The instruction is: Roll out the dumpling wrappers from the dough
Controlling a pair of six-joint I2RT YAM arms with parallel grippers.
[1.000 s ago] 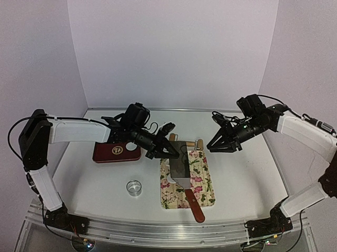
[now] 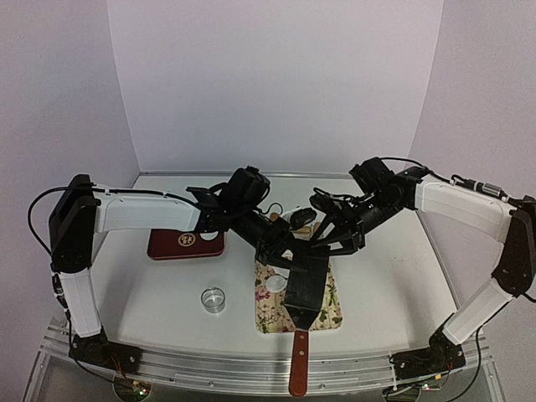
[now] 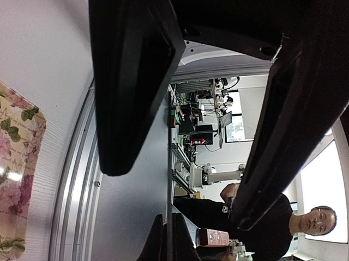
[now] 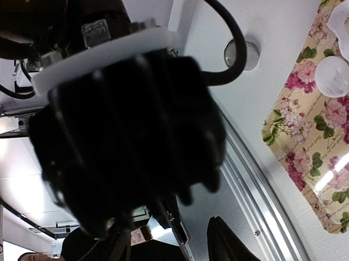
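A wide dark scraper blade (image 2: pixel 303 289) with a wooden handle (image 2: pixel 299 364) is raised over the floral board (image 2: pixel 268 314), at both grippers. My left gripper (image 2: pixel 280 255) and my right gripper (image 2: pixel 322 243) meet at the blade's far end; whether either is shut on it is hidden in the top view. In the left wrist view the near black fingers stand apart. A pale dough disc (image 4: pixel 330 76) lies on the board, with another pale piece (image 4: pixel 341 27) beside it. Behind the grippers, a wooden rolling pin is mostly hidden.
A red tin (image 2: pixel 167 247) sits at the back left, and a small clear cup (image 2: pixel 213 300) stands left of the board. The table at right is clear. In the left wrist view a person (image 3: pixel 272 228) is beyond the table's front edge.
Both grippers have moved toward each other, the right one leftward to the blade. The scraper has shifted toward the front, its handle now reaching past the table edge.
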